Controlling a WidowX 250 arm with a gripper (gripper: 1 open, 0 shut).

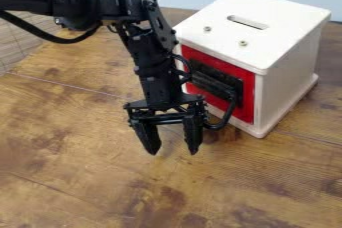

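My black gripper (171, 142) hangs low over the wooden table, fingers pointing down and spread apart with nothing visible between them. Behind it and to the right stands a white box (287, 87) with a slot and two small knobs or screws on its top and a red front panel (241, 72). A black part on that panel is partly hidden by my arm and its cable.
The wooden table (94, 187) is bare in the foreground and to the left. A pale wall runs behind the box, and a light tiled area shows at the far left edge.
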